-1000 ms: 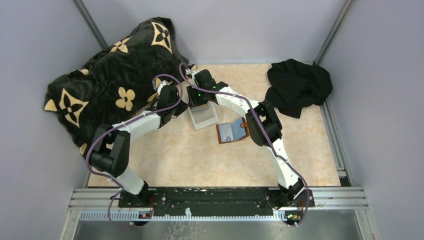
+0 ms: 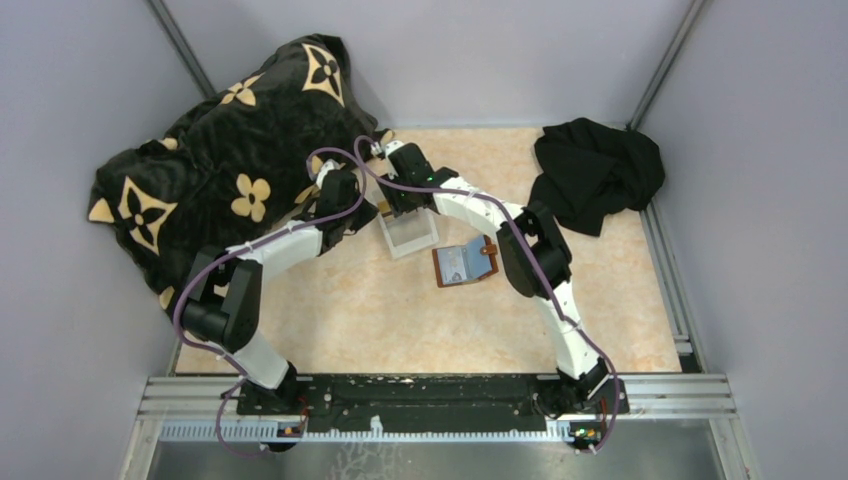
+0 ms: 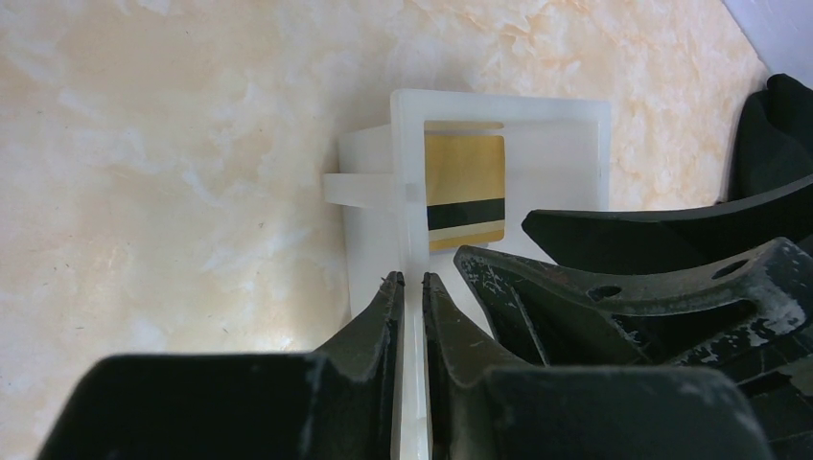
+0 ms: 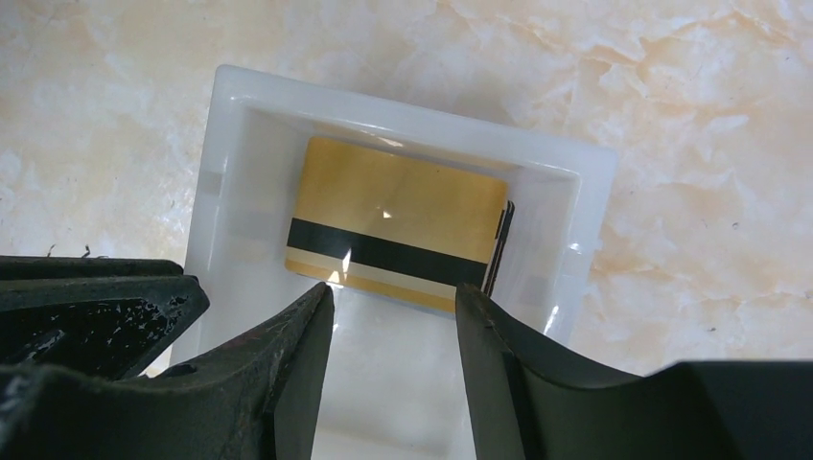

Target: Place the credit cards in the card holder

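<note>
A gold card [image 4: 393,211] with a black stripe lies flat at the far end of a white tray [image 4: 403,105]; a dark edge beneath it suggests another card. On the table, the open brown card holder [image 2: 465,262] shows a pale card in one side. My left gripper is shut on the tray's side rim [image 3: 412,192]. Over the tray, my right gripper is parted, its fingertips just past the gold card's near edge, with nothing seen gripped between them.
The dark patterned cushion [image 2: 240,150] fills the back left, and a black cloth [image 2: 598,172] lies at the back right. The front of the table [image 2: 370,325] is clear.
The right gripper has shifted slightly over the tray's far end. Gold shows there at a different spot than a second ago. The left arm and card holder look unmoved.
</note>
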